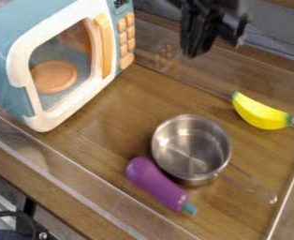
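My gripper (199, 33) is raised at the top centre, dark and partly cropped, with nothing seen hanging from it; whether it is open or shut is hard to make out. A steel pan (190, 145) rests on the wooden floor, its handle pointing down to the right. A purple eggplant (158, 183) lies just left of and below the pan. A yellow banana (262, 113) lies at the upper right.
A toy microwave (62, 61) with a shut door and an orange plate inside stands at the left. Clear low edges (80, 187) border the wooden area. Bare wood lies between microwave and pan.
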